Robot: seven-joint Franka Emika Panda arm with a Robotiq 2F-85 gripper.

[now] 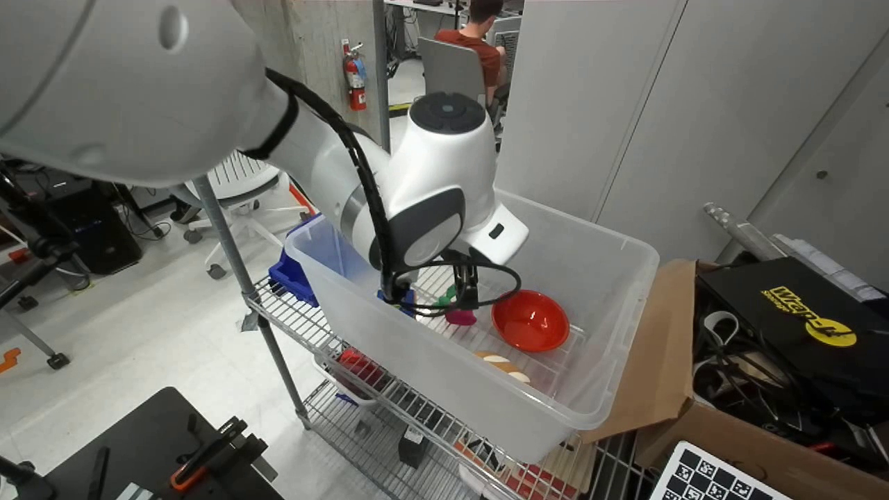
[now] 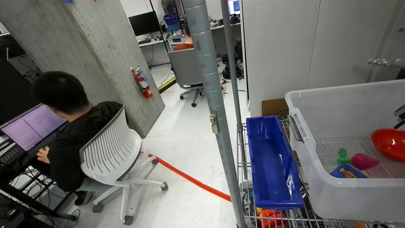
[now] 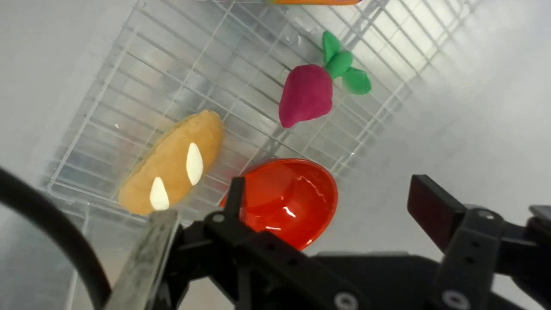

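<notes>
My gripper stands open in the wrist view, its two dark fingers wide apart with no object held between them. Below it, inside the clear bin, lies a red bowl (image 3: 297,201), partly covered by the left finger. A bread-like toy (image 3: 175,162) with white marks rests left of the bowl. The magenta beet toy (image 3: 307,95) with green leaves lies beyond the bowl. Exterior view 1 shows the arm reaching down into the bin, with cables in front of the fingers. A blue item with an orange figure (image 2: 348,171) lies beside the beet.
High walls of the clear bin (image 1: 625,333) surround the toys. Outside it are a blue tray (image 2: 271,159) on the left and an open cardboard box (image 1: 646,350) on the right. A metal post (image 2: 210,76) rises near the rack.
</notes>
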